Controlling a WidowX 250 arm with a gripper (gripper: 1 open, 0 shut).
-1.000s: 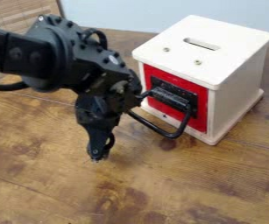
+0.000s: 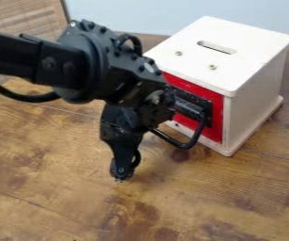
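Observation:
The black arm reaches in from the left, its gripper (image 2: 121, 171) pointing down just above the wooden table, left of a pale box (image 2: 253, 104). Its fingers are seen side-on and small, so how far apart they stand is unclear, and I see nothing clearly between them. The box has a slot on top and a red front panel (image 2: 210, 130) with a bent black handle, partly hidden behind the arm.
The brown wooden table (image 2: 197, 207) is bare in front and at lower left. A woven mat or board (image 2: 8, 94) stands at the back left, and a white wall is behind.
The gripper has moved slightly right and swung a little, staying low over the table. The box has not moved.

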